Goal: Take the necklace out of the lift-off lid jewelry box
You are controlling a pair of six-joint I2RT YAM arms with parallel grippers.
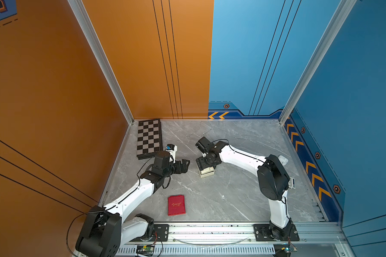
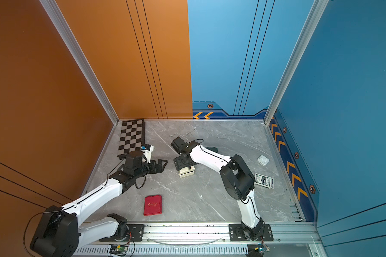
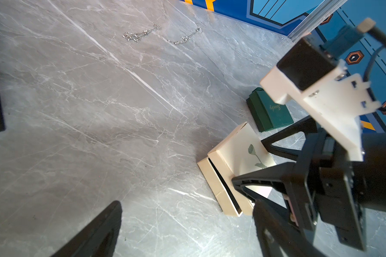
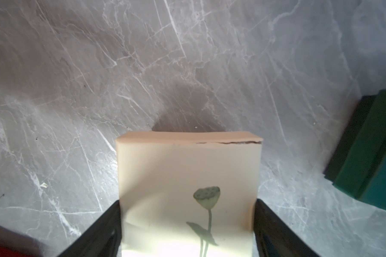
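The cream jewelry box (image 3: pixel 218 188) sits mid-table with its lotus-printed lid (image 4: pixel 188 171) resting on the base, a narrow dark gap along one side. My right gripper (image 2: pixel 184 160) is over it, open, a finger at either side of the lid. My left gripper (image 2: pixel 158 166) stands open to the box's left with nothing between its fingers. Two silver chain necklaces (image 3: pixel 141 34) lie apart on the marble at the back.
A chessboard (image 1: pixel 148 137) lies back left, a red box (image 1: pixel 176 204) at front. A dark green box (image 3: pixel 268 109) is beside the cream box. Small items, including a white case (image 2: pixel 263 160), lie at right.
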